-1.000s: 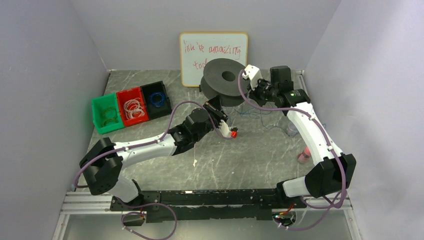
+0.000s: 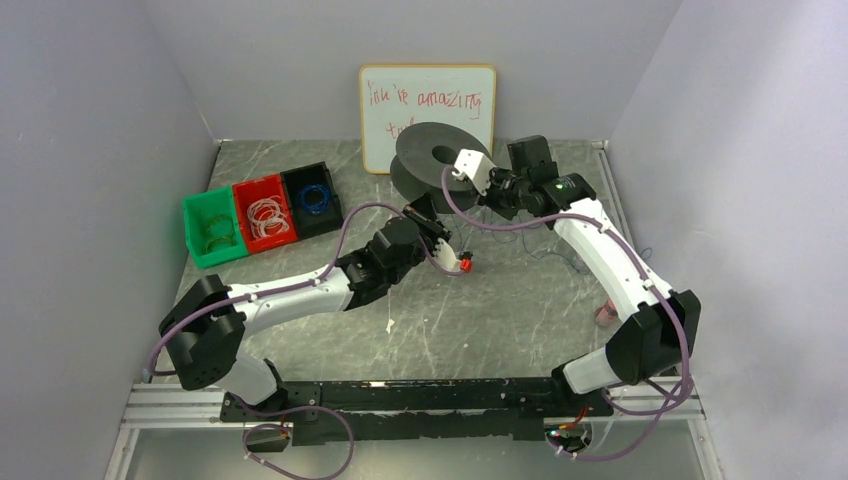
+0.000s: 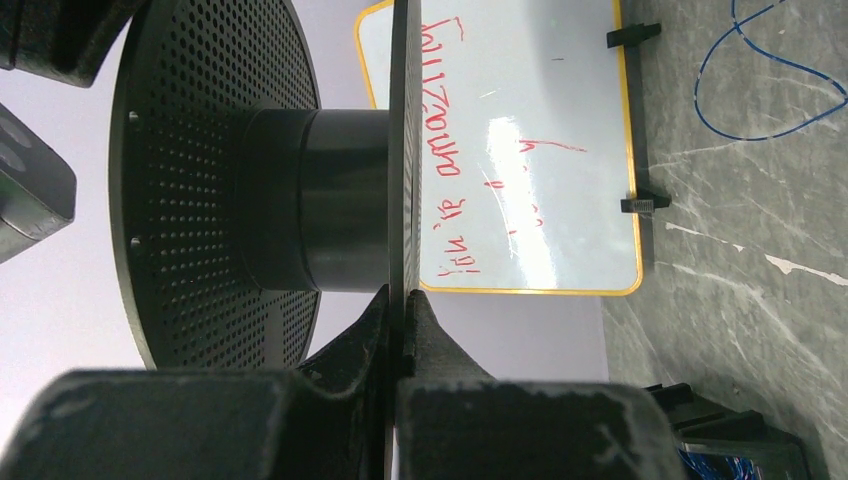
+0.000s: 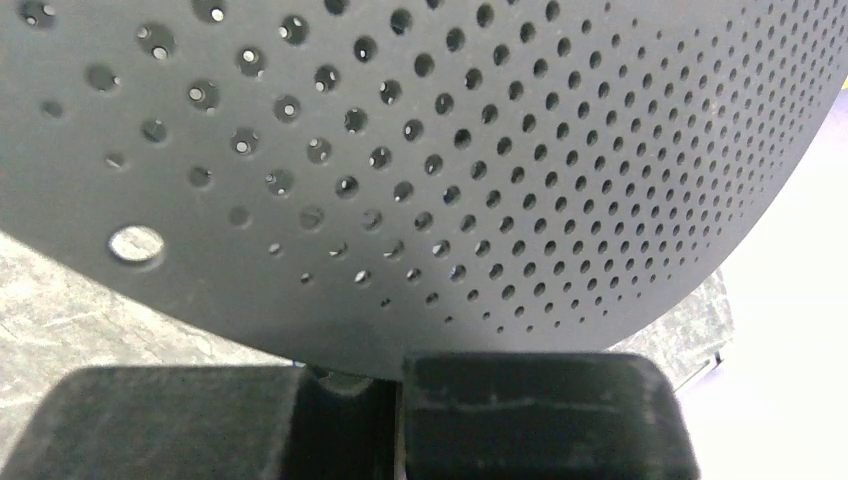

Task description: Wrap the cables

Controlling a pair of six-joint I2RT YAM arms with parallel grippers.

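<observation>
A large black spool (image 2: pixel 425 165) is held up in front of the whiteboard, tilted, clear of the table. My left gripper is shut on the thin rim of one flange (image 3: pixel 404 200), which runs down between its fingers. In the right wrist view a perforated flange (image 4: pixel 480 190) fills most of the picture. My right gripper is shut at that flange's lower edge; whether anything thin sits between its fingers does not show. Thin blue cable (image 2: pixel 540 252) lies loosely looped on the table to the right, partly hidden by the right arm.
Green (image 2: pixel 213 225), red (image 2: pixel 288 228) and black (image 2: pixel 330 185) bins with coiled cables stand at the left. The whiteboard (image 2: pixel 480 82) stands at the back. A pinkish item (image 2: pixel 606 314) rests near the right forearm. The table's front middle is clear.
My right gripper has moved left and slightly down in the top view. The spool has shifted a little left and turned in tilt. The left arm stays nearly still.
</observation>
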